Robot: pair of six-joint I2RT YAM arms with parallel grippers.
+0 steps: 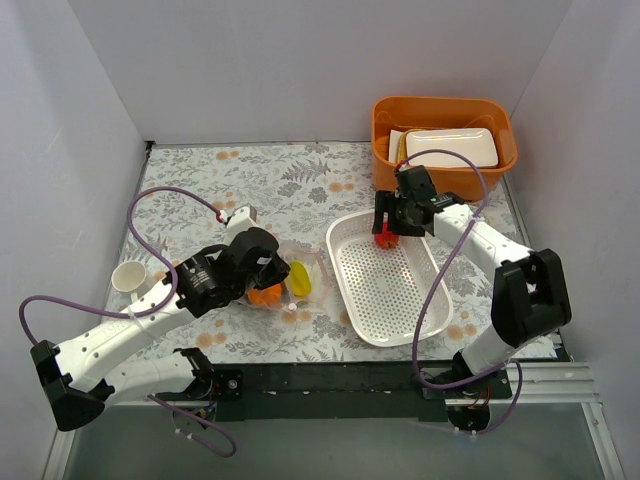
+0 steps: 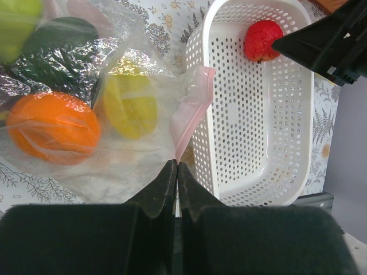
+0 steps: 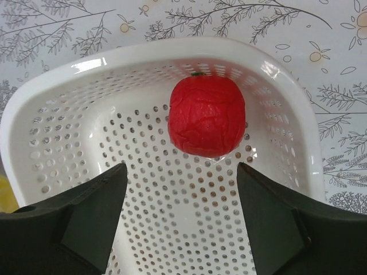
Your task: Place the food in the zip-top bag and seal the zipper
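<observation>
In the left wrist view the clear zip top bag (image 2: 135, 166) lies on the table with an orange (image 2: 55, 127), a yellow food piece (image 2: 130, 106), a dark green one (image 2: 57, 51) and a light green one (image 2: 17, 28) inside. At the lower end of the bag's pink zip strip (image 2: 194, 109), my left gripper is shut on the film edge. A red tomato-like food (image 3: 207, 116) rests at the far end of the white basket (image 3: 172, 51). Over that basket my right gripper stands open, the red food just beyond its fingertips, nothing held.
An orange bin (image 1: 445, 183) with a white tray (image 1: 452, 147) stands at the back right. On the left is a white mug (image 1: 130, 277). The basket's raised rim surrounds the right gripper's space; table behind the bag is free.
</observation>
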